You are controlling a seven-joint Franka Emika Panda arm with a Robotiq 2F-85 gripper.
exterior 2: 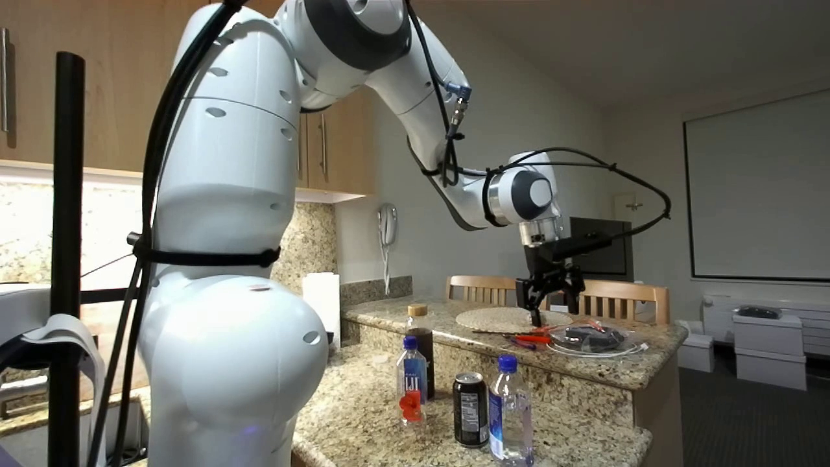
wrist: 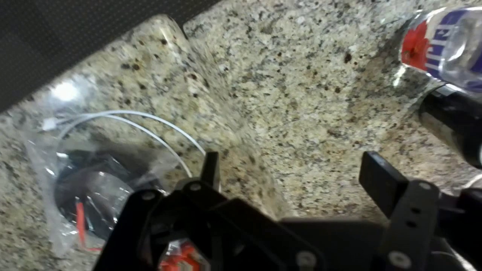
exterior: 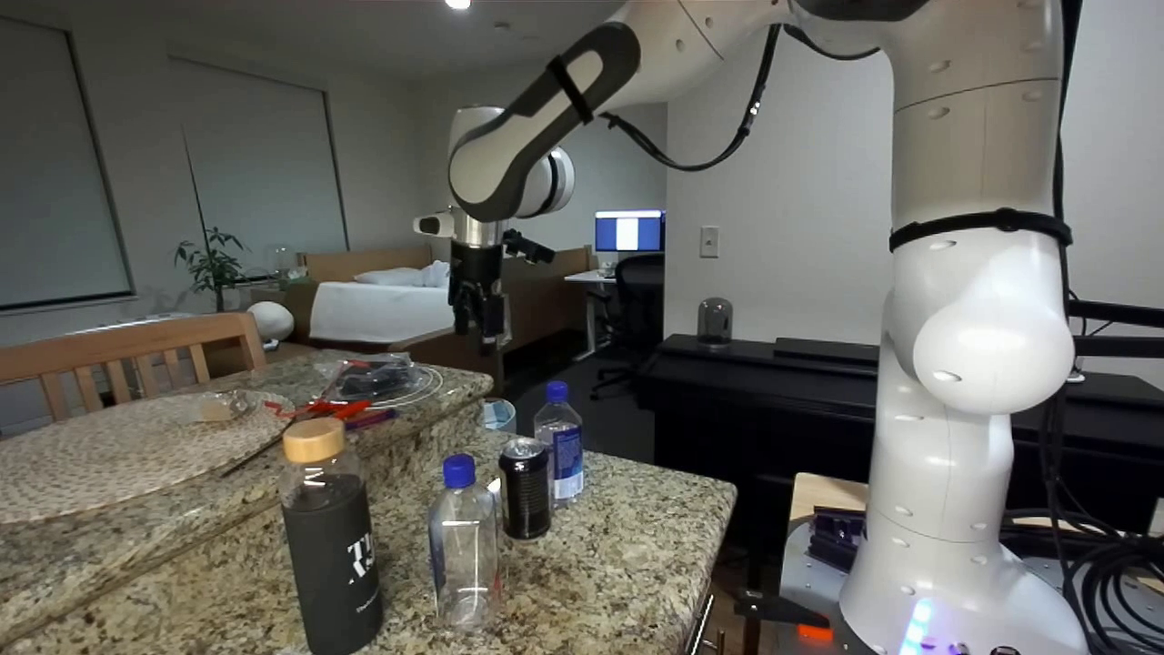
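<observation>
My gripper stands open, its two fingers wide apart and only countertop showing between them. In exterior view 1 the gripper (exterior: pixel 477 329) points down in the air, near the raised counter ledge. Below on the lower counter stand a blue-capped water bottle (exterior: pixel 566 449), a black can (exterior: pixel 526 489) close beside it, and a second blue-capped bottle (exterior: pixel 466 546). A dark bottle with a wooden cap (exterior: pixel 333 557) is nearest that camera. The wrist view has one labelled bottle (wrist: pixel 452 49) and the can (wrist: pixel 452 122) at its right edge.
On the raised ledge (exterior 2: pixel 498 336) lie a plastic bag with dark contents (exterior 2: pixel 587 338), a white cable (wrist: pixel 135 113), red-handled items (exterior 2: pixel 533 338) and a round woven mat (exterior 2: pixel 490 318). The lower counter's right front corner (exterior: pixel 666 508) is clear.
</observation>
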